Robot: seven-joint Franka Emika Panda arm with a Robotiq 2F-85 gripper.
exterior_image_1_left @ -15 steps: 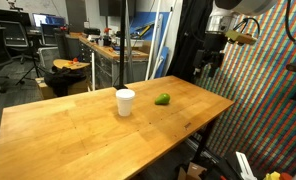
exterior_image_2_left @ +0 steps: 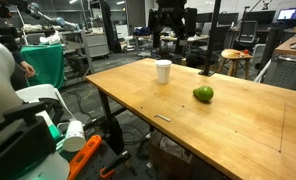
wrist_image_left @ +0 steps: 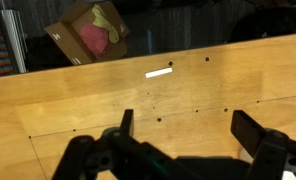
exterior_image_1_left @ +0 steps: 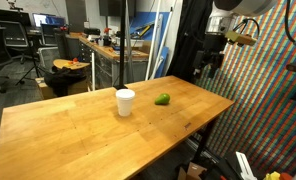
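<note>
A white cup (exterior_image_1_left: 124, 102) stands upright on the wooden table (exterior_image_1_left: 63, 135); it shows also in exterior view 2 as the white cup (exterior_image_2_left: 163, 71). Apart from it lies a green rounded object (exterior_image_1_left: 162, 99), seen as a green object (exterior_image_2_left: 203, 93) in the second exterior view. My gripper (exterior_image_1_left: 208, 72) hangs high over the table's right end. In the wrist view the gripper is open, its two dark fingers wide apart, with bare wood between them. The green object does not appear in that view.
A small white strip (wrist_image_left: 159, 72) lies near one table edge, beyond which a cardboard box (wrist_image_left: 88, 35) sits lower down. Much of the tabletop is bare. A dark pole (exterior_image_1_left: 123, 45) rises behind the table.
</note>
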